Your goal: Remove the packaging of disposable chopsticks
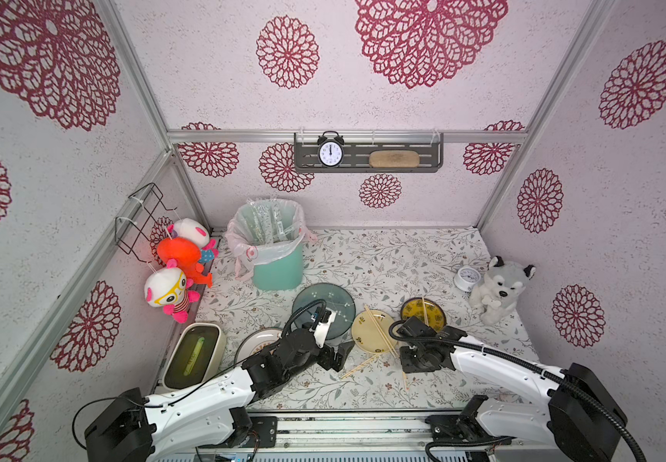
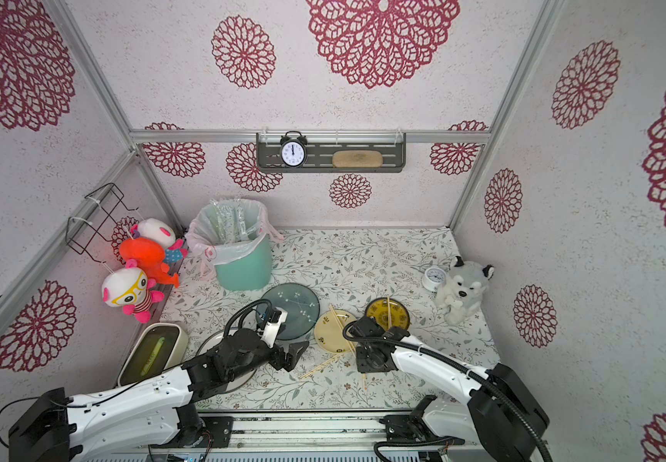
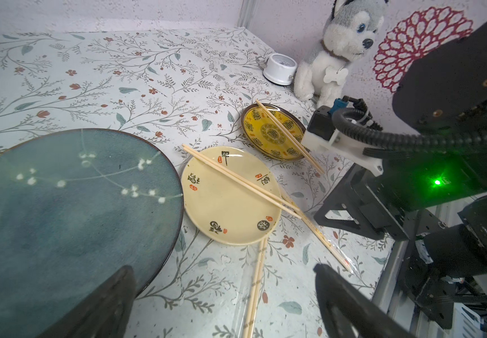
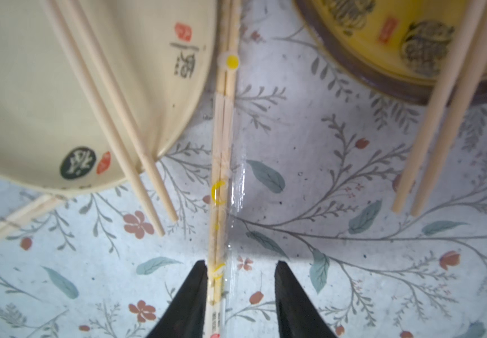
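Note:
A pair of chopsticks in a clear wrapper (image 4: 219,191) lies on the cloth between the cream and yellow plates. My right gripper is part open above the near end of this pair, which shows in the gap close to its left finger; I cannot tell whether they touch. Another wrapped pair (image 3: 253,293) lies on the cloth by the front of the cream plate. My left gripper stands open, aimed toward that pair, with nothing held. Bare chopsticks rest across the cream plate (image 3: 209,197) and the yellow plate (image 3: 260,132).
A large blue-green plate (image 3: 74,225) is left of the cream one. Behind it stands a green bin (image 1: 279,269) with a liner and clear plastic inside. A white-rimmed dish (image 1: 217,362), plush toys and a small white clock (image 1: 467,278) sit near the sides. The back table is clear to the right of the bin.

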